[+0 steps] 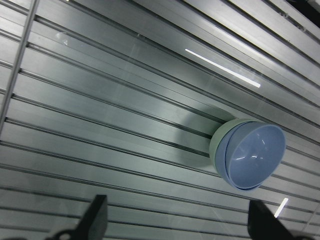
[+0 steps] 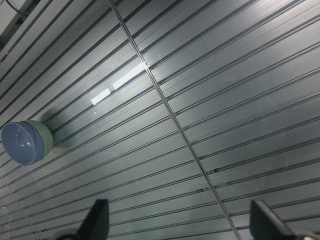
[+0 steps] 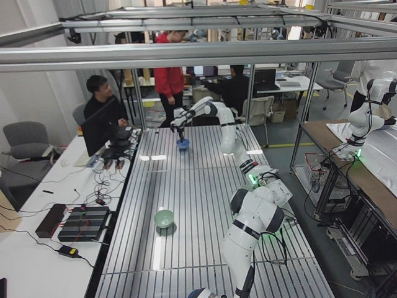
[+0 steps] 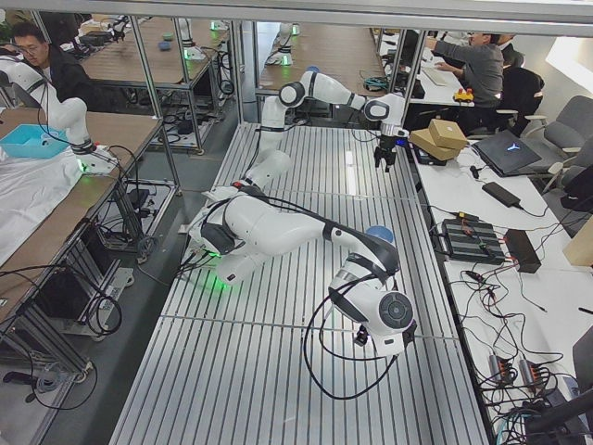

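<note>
A green bowl (image 3: 164,217) sits on the slatted table in the camera left view; a blue bowl (image 3: 183,144) is under the far arm's gripper. The camera right view shows a blue bowl (image 4: 380,234) partly behind the near arm. In the left wrist view, blue bowls (image 1: 252,157) nest in a green bowl (image 1: 216,145), right of centre, above my open left gripper. The right wrist view shows blue bowls (image 2: 19,142) and a green one (image 2: 44,132) nested at left, with my right gripper open and empty.
Side desks hold electronics (image 3: 83,225), cables and a monitor (image 3: 99,127). Another robot stands at a brown bench (image 3: 325,136) to the right. Much of the slatted table (image 3: 186,192) is bare. People are behind it.
</note>
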